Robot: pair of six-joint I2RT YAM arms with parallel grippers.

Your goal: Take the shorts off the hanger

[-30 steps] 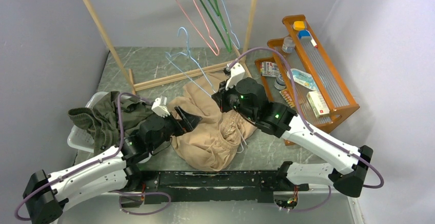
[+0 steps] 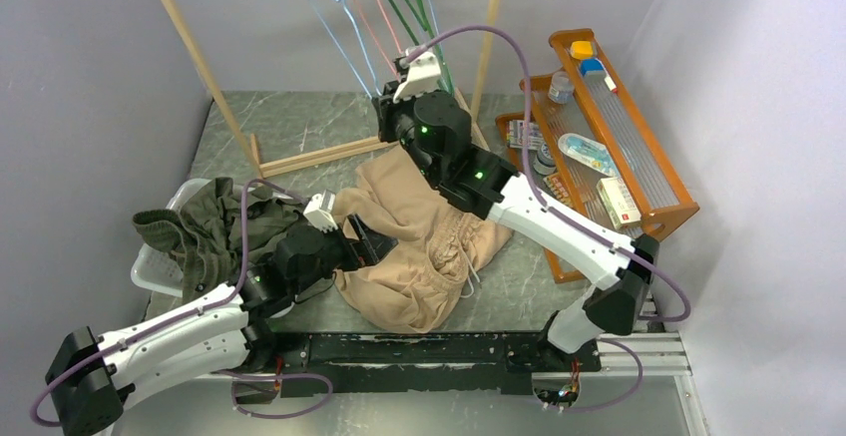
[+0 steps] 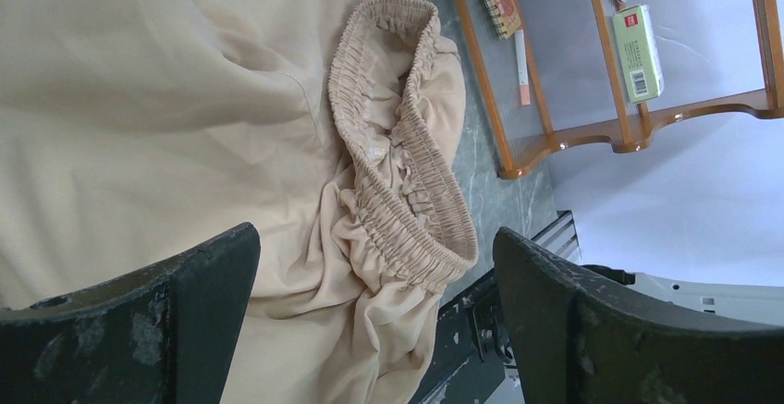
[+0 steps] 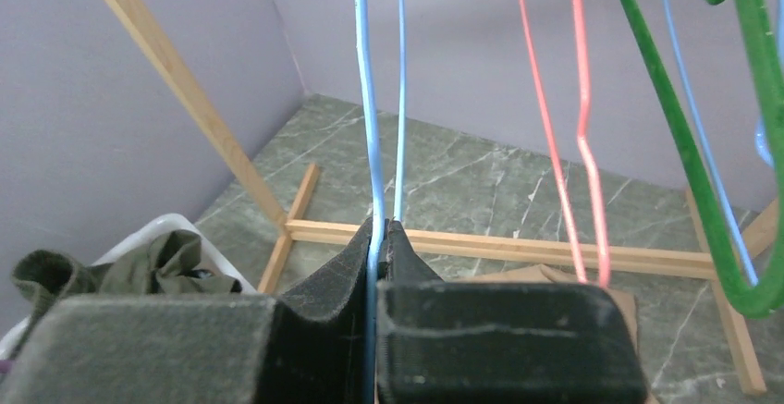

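Note:
Beige shorts (image 2: 419,246) lie crumpled on the floor inside and before the wooden frame, elastic waistband (image 3: 398,191) up. My left gripper (image 2: 369,241) hovers over them, fingers wide open and empty. Up at the hangers, my right gripper is shut on the thin rod of a blue hanger (image 4: 370,127), raised among the other blue, pink and green hangers (image 2: 419,17). No garment shows on that hanger.
A white basket (image 2: 150,266) with olive cloth sits at the left. A wooden shelf (image 2: 648,167) with small items stands at the right. The wooden frame (image 2: 314,157) spans the back.
My right gripper has moved up and toward the back with the blue hanger, which now hangs level with the others. My left arm has barely moved.

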